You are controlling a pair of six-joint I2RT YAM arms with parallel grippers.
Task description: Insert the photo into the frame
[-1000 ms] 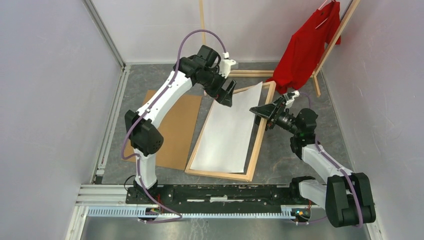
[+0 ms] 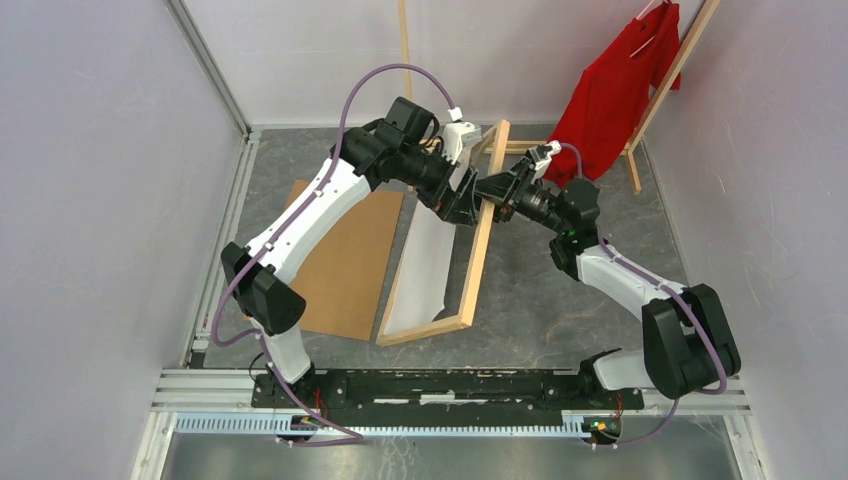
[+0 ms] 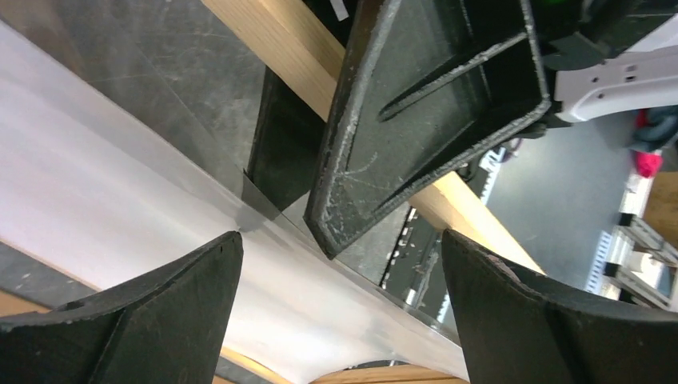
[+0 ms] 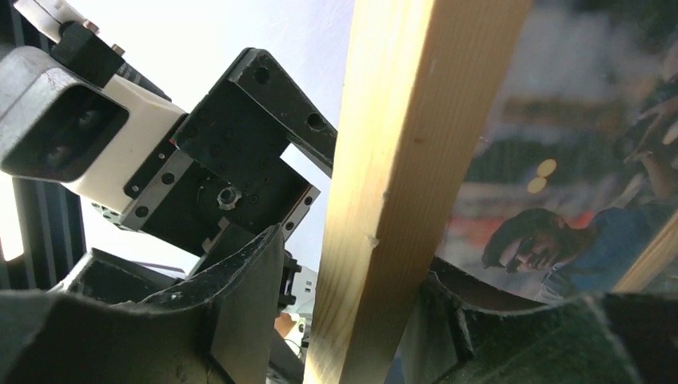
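Note:
The wooden frame [image 2: 479,258] stands tilted, its right side raised off the floor. Inside lies the photo [image 2: 424,262], white back upward; its printed side with people [image 4: 588,240] shows in the right wrist view. My right gripper has its fingers on either side of the frame's raised bar, a narrow gap showing beside one finger; whether it grips cannot be told. Over the photo, close beside the right gripper, my left gripper is open. The photo's pale edge passes behind its fingers [image 3: 136,312], with no contact visible.
Left of the frame, a brown board [image 2: 352,265] lies flat on the grey floor. A red garment [image 2: 620,95] hangs at the back right near wooden poles. The two grippers crowd each other at the raised bar; floor is free right of the frame.
The frame's right side has risen and swung left along with my right gripper. My left gripper is now closer to that bar. The photo appears narrower from above.

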